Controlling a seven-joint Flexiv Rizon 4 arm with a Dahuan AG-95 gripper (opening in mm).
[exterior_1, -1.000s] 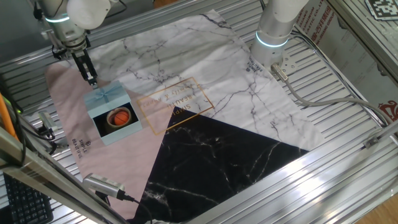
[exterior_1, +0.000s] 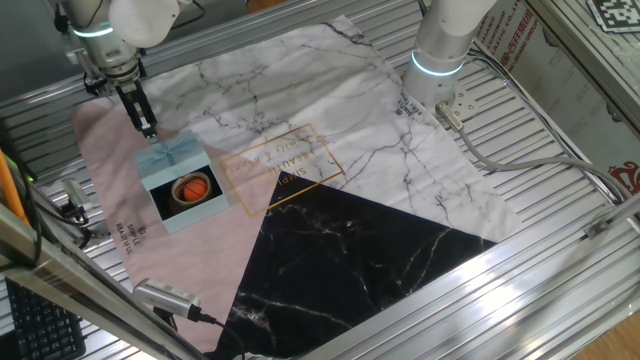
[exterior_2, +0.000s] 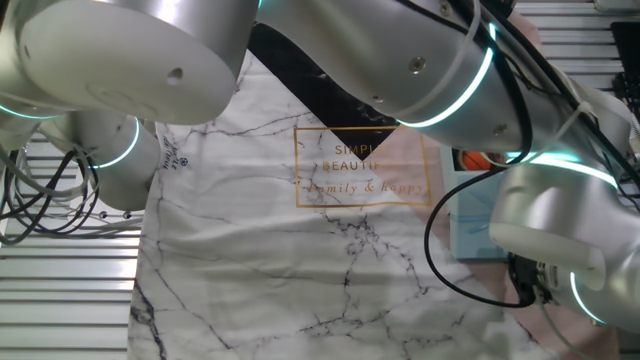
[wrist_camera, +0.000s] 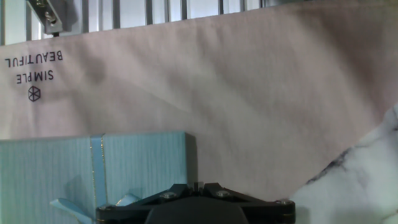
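A light blue gift box (exterior_1: 188, 215) stands on the pink part of the cloth, its lid with ribbon and bow (exterior_1: 168, 152) at the side nearest the arm. Through the box's uncovered part shows an orange ball with dark lines (exterior_1: 196, 188), sitting inside a tan ring (exterior_1: 178, 190). My gripper (exterior_1: 150, 135) points down just behind the lid's edge. In the wrist view the gripper is shut, its fingertips together with nothing visible between them, close to the corner of the lid (wrist_camera: 143, 165). Whether it touches the lid I cannot tell.
A marble-patterned cloth (exterior_1: 300, 90) covers most of the table, with clear room right of the box. A grey device with a cable (exterior_1: 167, 298) lies at the front left, near a keyboard (exterior_1: 45, 325). My own arm's column (exterior_1: 437, 70) stands at the back right.
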